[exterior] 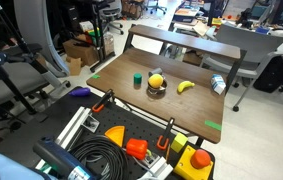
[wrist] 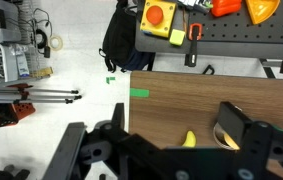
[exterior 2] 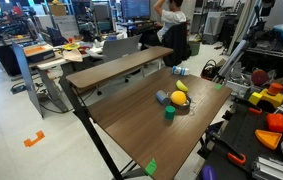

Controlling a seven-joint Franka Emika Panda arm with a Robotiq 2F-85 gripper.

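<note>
On the brown table (exterior: 121,88), a silver bowl (exterior: 157,91) holds a round yellow object (exterior: 156,80). Close by on the left stands a green cup (exterior: 137,77), and a yellow banana (exterior: 186,86) lies to the right. A white and blue container (exterior: 218,83) rests near the table's right side. In the wrist view my gripper is open above the table, its dark fingers (wrist: 105,146) far apart with nothing between them. The banana (wrist: 190,139) shows between the fingers, below the gripper; the bowl (wrist: 220,133) is partly hidden by the right finger.
A raised wooden shelf (exterior: 186,40) spans the table's far side. Along the near edge are coiled black cable (exterior: 99,157), a red object (exterior: 137,147), an orange wedge (exterior: 115,133) and a yellow box with a red button (exterior: 194,163). The table's right front is bare.
</note>
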